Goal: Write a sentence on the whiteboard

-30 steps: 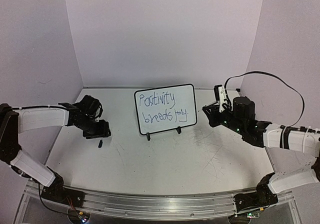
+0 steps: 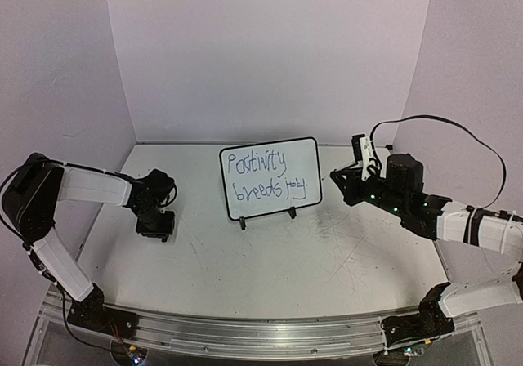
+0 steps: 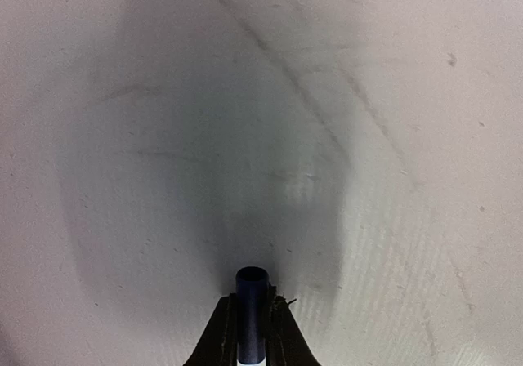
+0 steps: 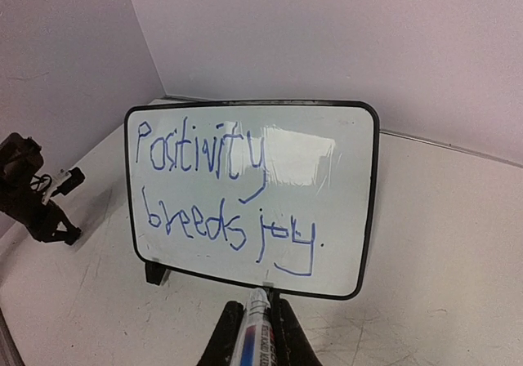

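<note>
The whiteboard (image 2: 301,155) stands upright on two black feet, with "Positivity breeds joy." in blue across two lines; the "o" of the last word looks crossed or overwritten. A dark blue pen cap (image 3: 252,321) lies on the table between the fingers of my left gripper, which touch it on both sides. In the top view, this left gripper (image 2: 165,232) is low over the table, left of the board. My right gripper is shut on a white marker (image 4: 256,337) pointing at the board's lower edge. Its tip is clear of the board.
Scratched bare table (image 2: 270,276) lies open in front of the board and on both sides. A metal rail (image 2: 261,337) runs along the front edge. Pale walls (image 2: 270,64) close off the back and sides.
My left gripper has come down and toward the front onto the dark cap, which lay apart from it on the table before. The right arm has shifted only slightly.
</note>
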